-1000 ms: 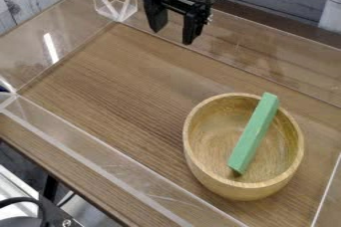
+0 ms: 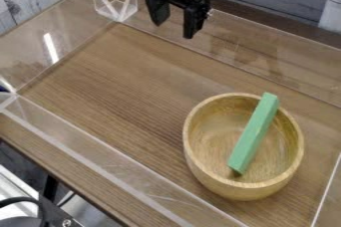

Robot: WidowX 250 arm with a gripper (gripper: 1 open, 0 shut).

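Observation:
My black gripper hangs at the back of the wooden table, upper middle of the camera view, away from the other objects; whether its fingers are open or shut is too small and dark to tell. A round wooden bowl sits at the front right, with a long green block lying tilted across it.
Clear plastic edging lines the left and back of the table. A white object stands at the back right corner. The middle and left of the wooden surface are clear.
My gripper moved slightly toward the rear. The bowl and green block have not moved.

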